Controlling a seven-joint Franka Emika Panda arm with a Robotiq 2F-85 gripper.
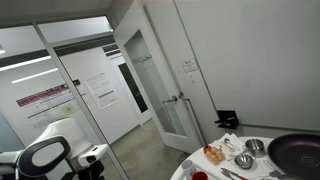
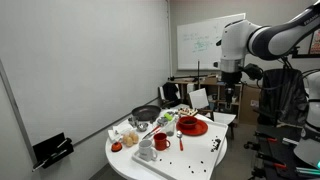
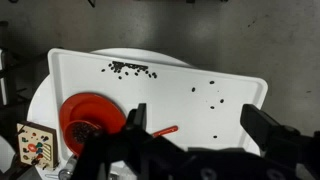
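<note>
In the wrist view my gripper stands open above the white tray, nothing between its fingers. A red plate sits at the tray's left side and bears a red bowl with dark pieces in it. A red spoon lies on the tray to the right of the plate. Small black pieces are clustered near the tray's far edge, and several more are scattered to the right. In exterior view 2 the arm holds the gripper high at the table's right.
A red mug, a white mug, a tomato and a dark frying pan crowd the round table. A box with a patterned face is left of the tray. The tray's right part is mostly clear.
</note>
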